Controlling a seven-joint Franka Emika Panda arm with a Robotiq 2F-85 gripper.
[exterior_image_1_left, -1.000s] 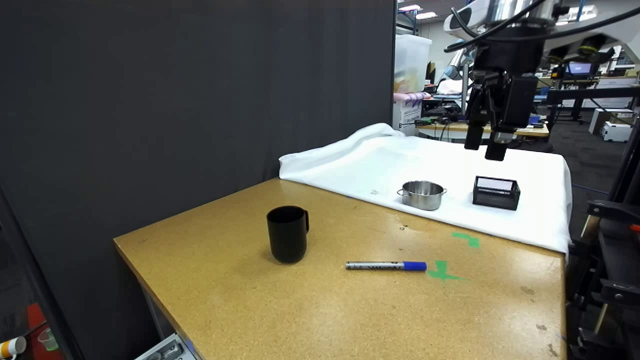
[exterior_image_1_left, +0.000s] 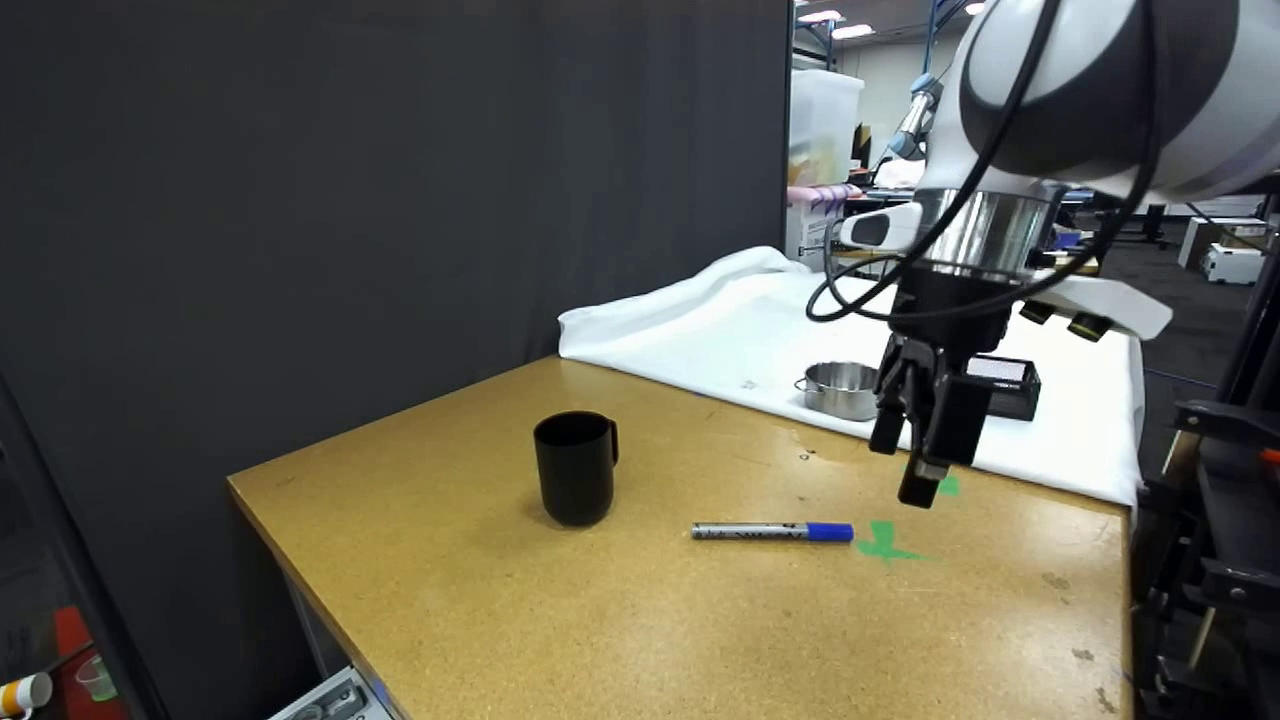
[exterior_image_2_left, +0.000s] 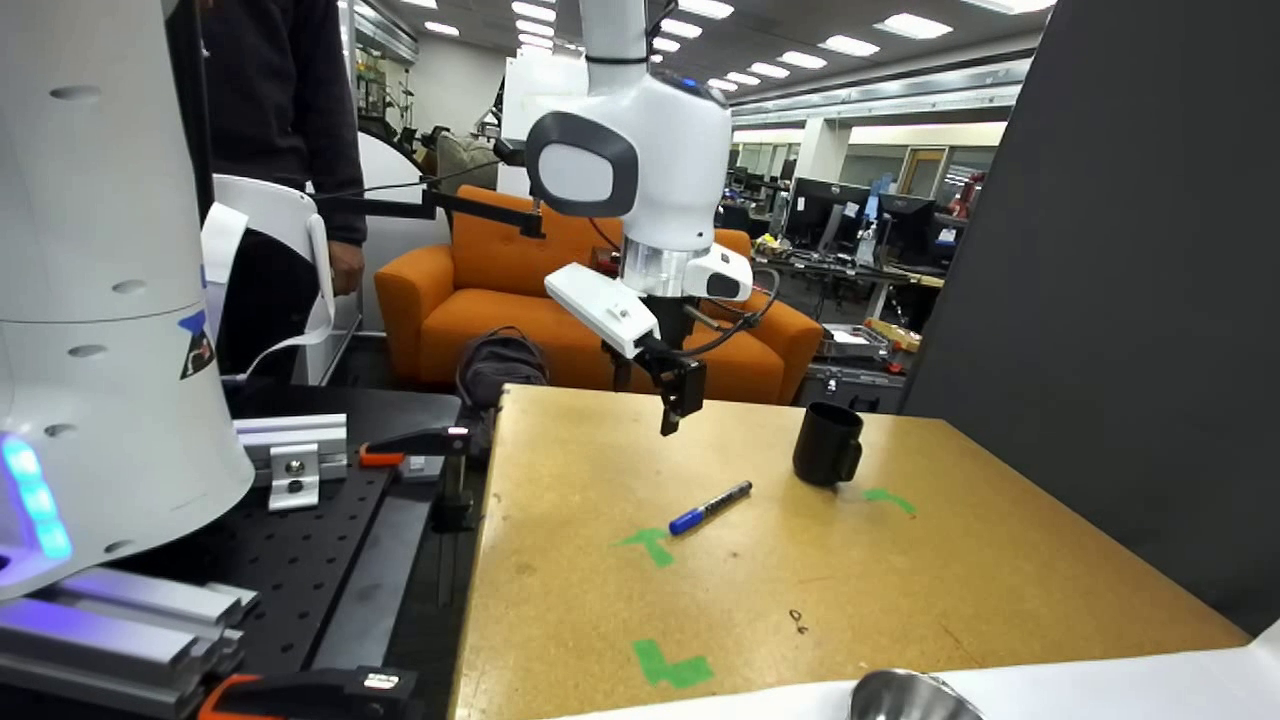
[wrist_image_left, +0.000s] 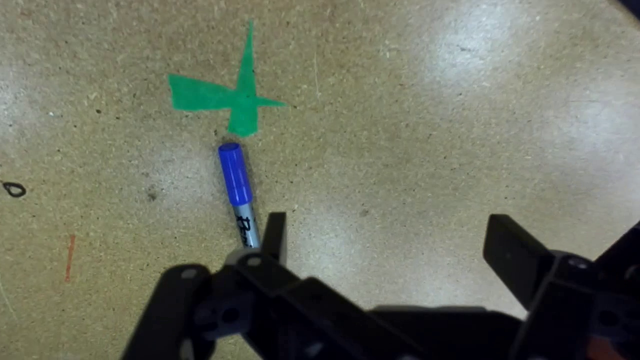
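Note:
A marker with a blue cap (exterior_image_1_left: 768, 530) lies flat on the wooden table, its cap end beside a piece of green tape. In the wrist view the marker (wrist_image_left: 235, 174) is left of the fingers, and the left finger hides its lower part. My gripper (exterior_image_1_left: 903, 468) hangs above the table, open and empty, pointing down. From the other side, the gripper (exterior_image_2_left: 648, 402) shows clear of the tabletop. A black mug (exterior_image_1_left: 576, 470) stands upright on the table, apart from the marker; in exterior view 2 the mug (exterior_image_2_left: 825, 444) is right of the marker.
On the white cloth (exterior_image_1_left: 744, 324) behind are a steel pot (exterior_image_1_left: 836, 391) and a black mesh basket (exterior_image_1_left: 1014, 390), partly covered by the gripper. A dark panel (exterior_image_1_left: 396, 216) borders the table. Bare tabletop surrounds marker and mug.
The arm has come down and somewhat left in exterior view 1, from over the cloth's height to lower near the table, now overlapping the pot and basket. Marker and mug have not moved.

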